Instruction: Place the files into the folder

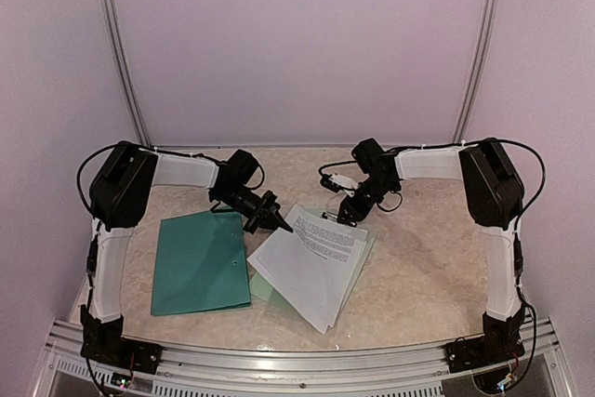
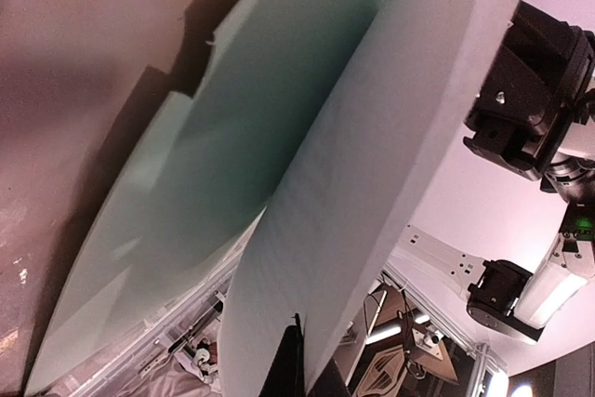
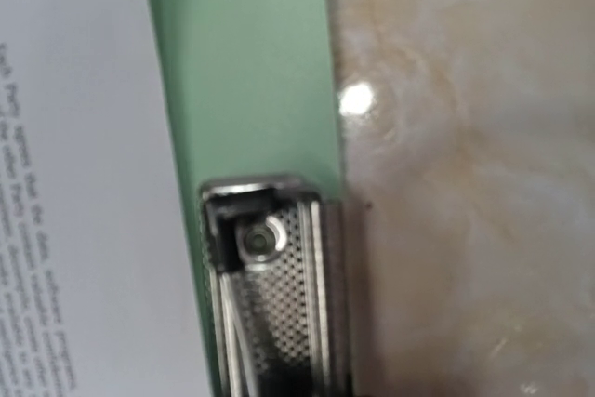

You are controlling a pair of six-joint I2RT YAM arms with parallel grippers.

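White printed papers point(image 1: 302, 276) lie askew over a pale green folder point(image 1: 270, 290), with a metal clip point(image 3: 279, 304) at its right edge in the right wrist view. My left gripper point(image 1: 284, 226) is shut at the papers' upper left corner; in the left wrist view the lifted sheets point(image 2: 353, 165) curve up from its fingertips, above the green folder point(image 2: 186, 174). My right gripper point(image 1: 349, 216) is at the clip; its fingers are hidden or too small to tell their state.
A teal folder point(image 1: 200, 262) lies at the left. The table is clear at the right point(image 1: 428, 267).
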